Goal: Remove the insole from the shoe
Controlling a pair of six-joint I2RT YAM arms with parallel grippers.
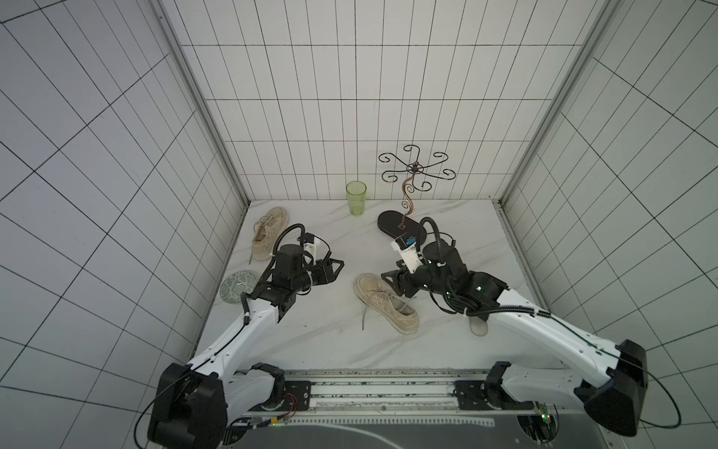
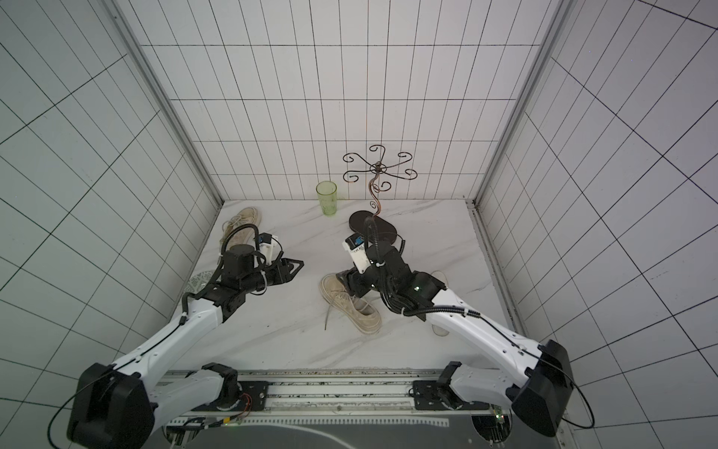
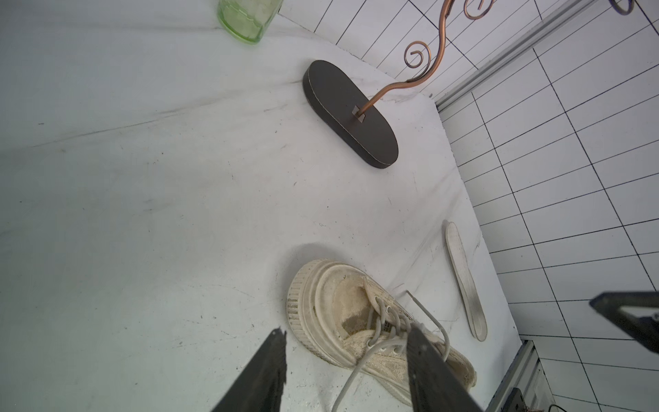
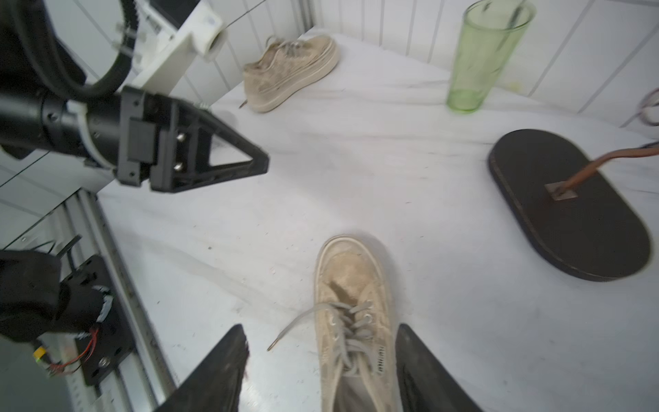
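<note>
A beige laced shoe [image 1: 396, 314] lies mid-table, toe toward the back left, its long lace hanging out. My right gripper [image 1: 391, 278] hangs open above it; in the right wrist view the shoe [image 4: 350, 274] runs down between the fingertips. My left gripper [image 1: 336, 269] is open in the air left of and behind the shoe, nothing between its fingers. A pale flat insole [image 3: 465, 278] lies on the table to the right, partly behind the right arm in the top views.
A second shoe [image 1: 269, 233] stands back left, near a round patterned disc [image 1: 238, 287]. A green glass [image 1: 356, 196] and a wrought-metal stand on a dark oval base [image 3: 339, 103] are at the back. The front left is fairly clear.
</note>
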